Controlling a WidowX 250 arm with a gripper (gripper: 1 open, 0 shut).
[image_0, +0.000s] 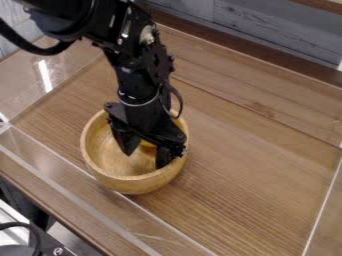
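My black gripper (144, 144) is down inside a round tan bowl (134, 178) left of centre in the camera view, its fingers spread over the bowl's interior. The wrist and fingers cover much of what is in the bowl. Only a small bit of yellow shows among the fingers, too little to tell its shape. Whether the fingers are closed on it I cannot tell.
A wide bare wooden surface (254, 150) fills the right and back, with free room there. A grey plank wall (267, 30) stands at the back. A pale edge runs along the left of the surface, with dark cables at the lower left.
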